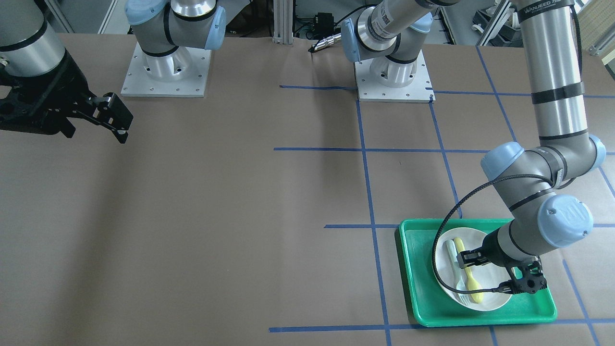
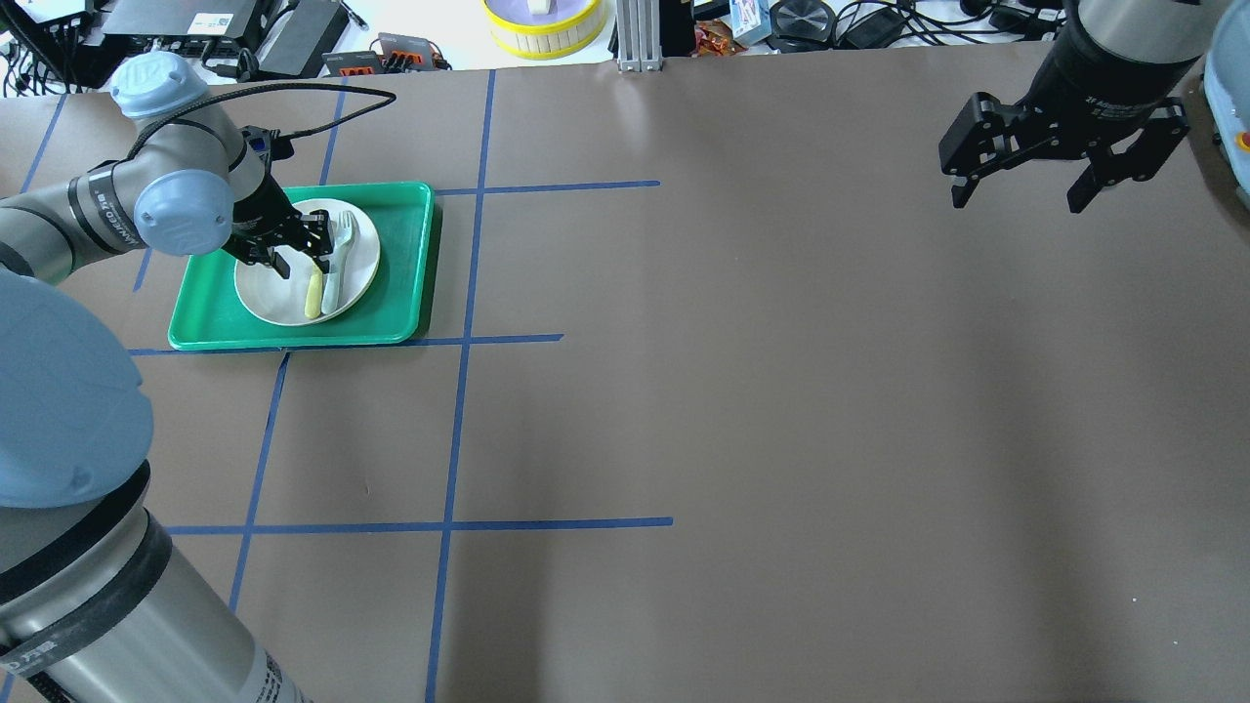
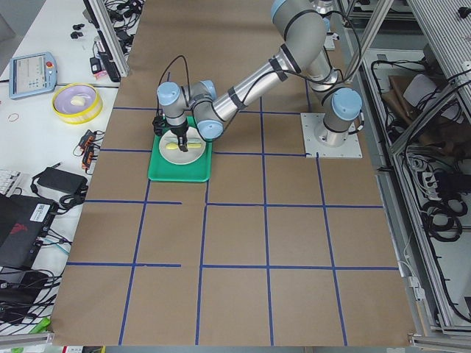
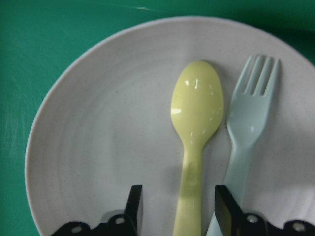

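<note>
A green tray (image 1: pixel 415 300) holds a white plate (image 4: pixel 108 118). On the plate lie a yellow spoon (image 4: pixel 197 108) and a pale mint fork (image 4: pixel 251 113), side by side. My gripper is low over the plate, open, with its fingers apart either side of the spoon's handle, the right fingertip beside or over the fork's handle. In the camera front view a cable partly crosses the plate.
Another arm's black gripper (image 2: pixel 1061 152) hangs at the side of the table, away from the tray. The two arms' bases stand at the back in the camera front view. The middle of the table (image 1: pixel 230 219) is bare.
</note>
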